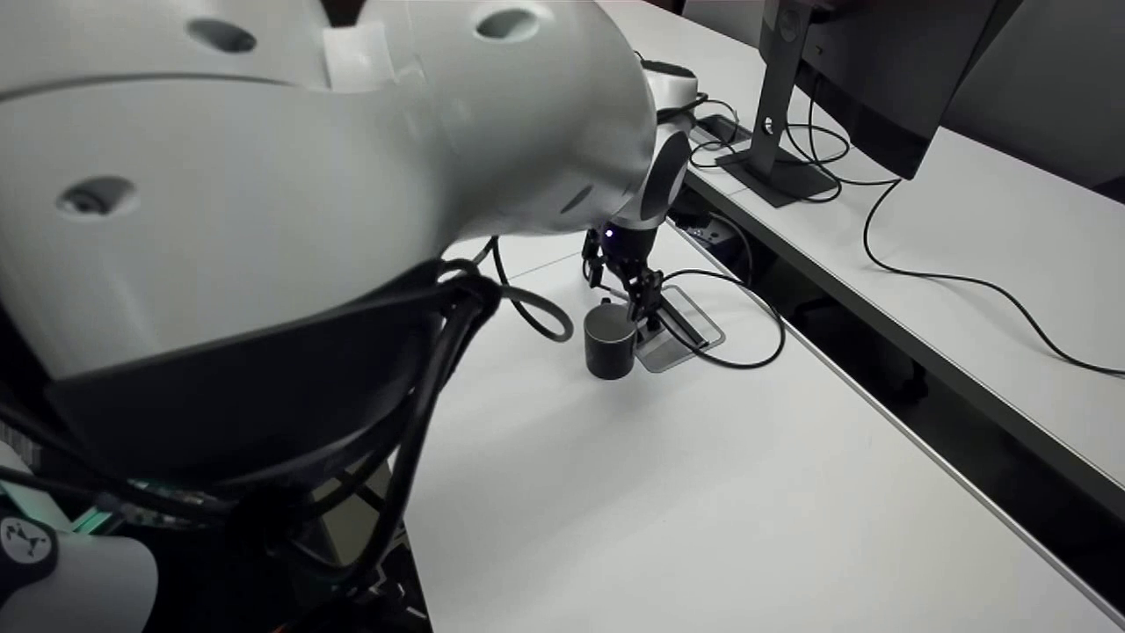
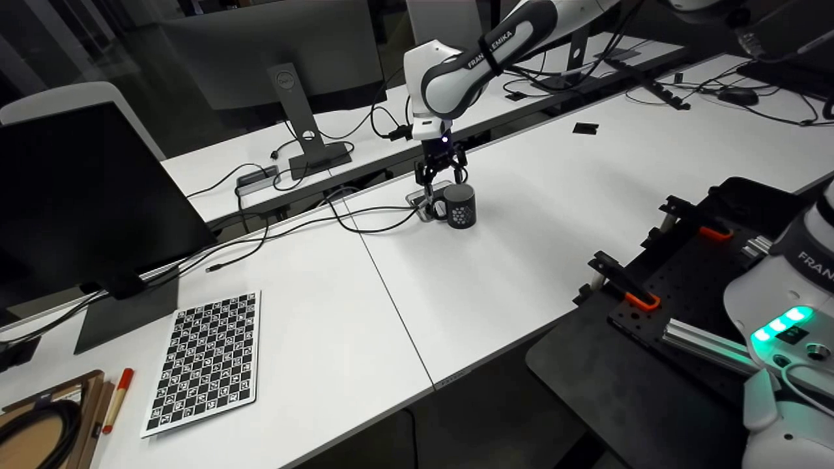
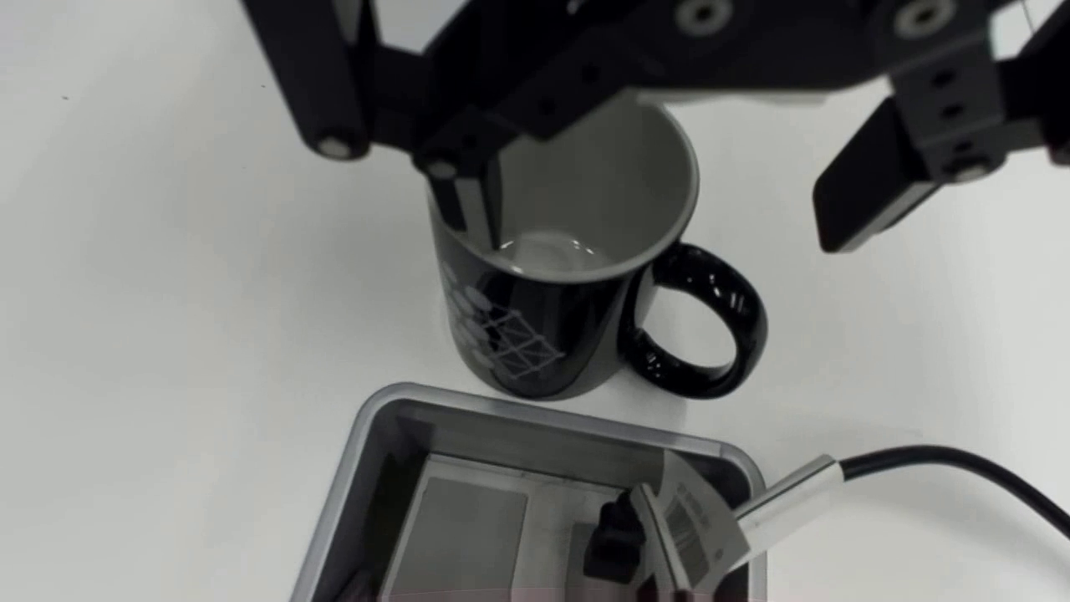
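Note:
A black mug (image 3: 542, 346) with a pale inside and a white pattern stands upright on the white table (image 2: 516, 258). Its handle (image 3: 747, 311) points right in the wrist view. My gripper is over the mug with its fingers wide apart. The left finger (image 3: 469, 206) overlaps the mug's opening near its left rim; how deep its tip reaches, I cannot tell. Beyond the handle side, the right finger (image 3: 868, 186) is clear of the mug. In exterior view 1 the gripper (image 1: 622, 295) appears just behind the mug (image 1: 609, 343).
Right beside the mug is a recessed metal-framed socket box (image 3: 562, 411) with a plug and a labelled cable (image 3: 953, 456) looping out. The table's back edge and a gap lie close behind. Free table surface (image 1: 738, 496) extends toward the front.

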